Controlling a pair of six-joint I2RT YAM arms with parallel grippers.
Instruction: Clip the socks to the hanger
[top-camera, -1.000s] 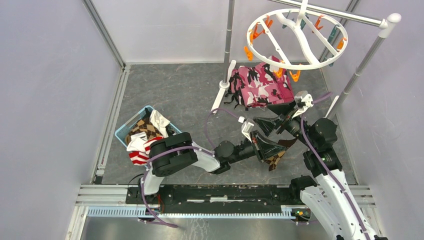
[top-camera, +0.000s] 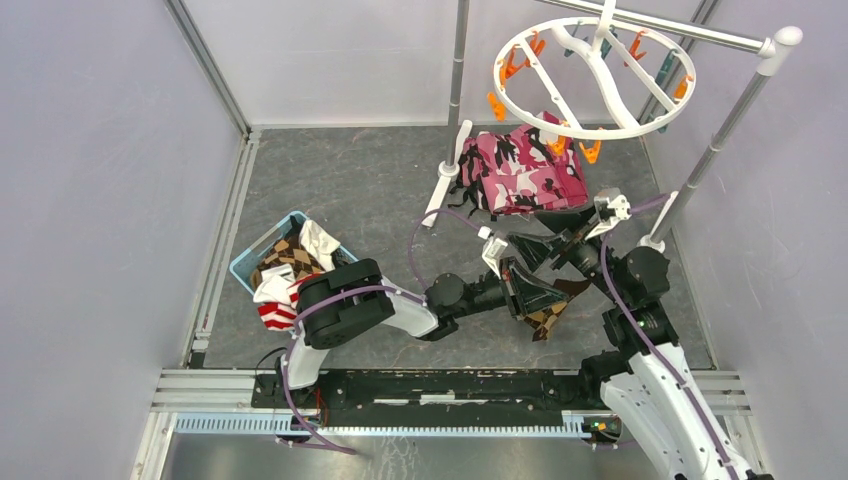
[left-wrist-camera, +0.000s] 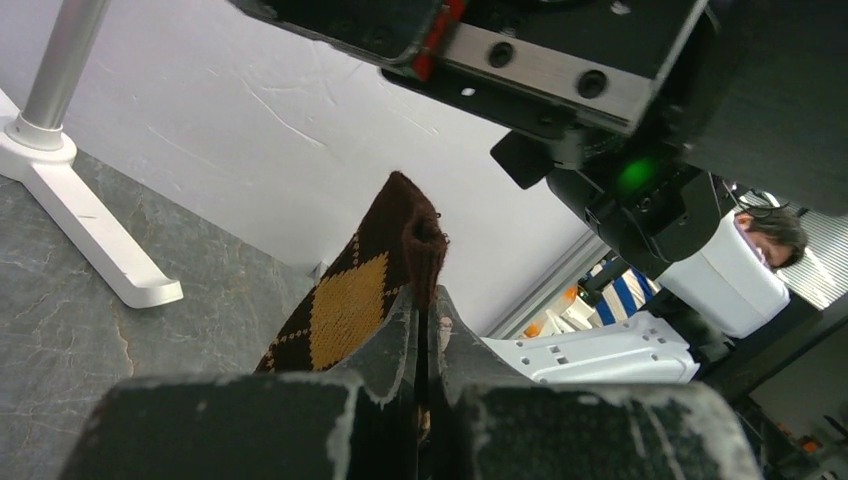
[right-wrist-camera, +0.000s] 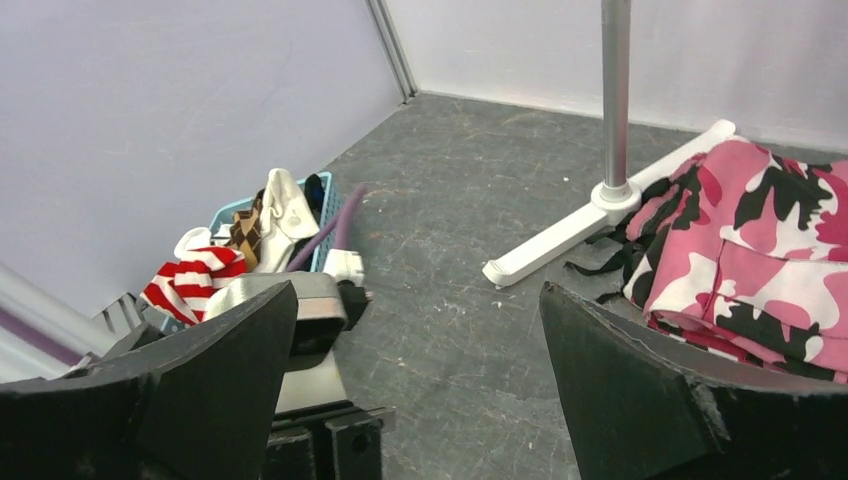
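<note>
A brown argyle sock (left-wrist-camera: 350, 300) with yellow diamonds is pinched in my left gripper, which is shut on it. In the top view its patterned part (top-camera: 544, 322) hangs below that gripper (top-camera: 545, 300), and much of it is covered by the fingers. My right gripper (top-camera: 535, 235) is just beyond, above and beside the sock; its fingers (right-wrist-camera: 650, 400) stand wide apart with floor and the tip of the rack's white foot seen between them. The round white hanger (top-camera: 508, 103) with orange clips (top-camera: 591, 152) and teal ones (top-camera: 665, 68) hangs at the top right, apart from both grippers.
A blue basket (top-camera: 243, 264) of socks, among them a red-striped one (top-camera: 277, 317), stands at the left. Under the hanger lies a pink camouflage bag (top-camera: 520, 175). The rack's metal posts (top-camera: 459, 80) flank it. Floor between basket and rack is clear.
My right arm shifted a little. The left gripper with the sock has barely moved.
</note>
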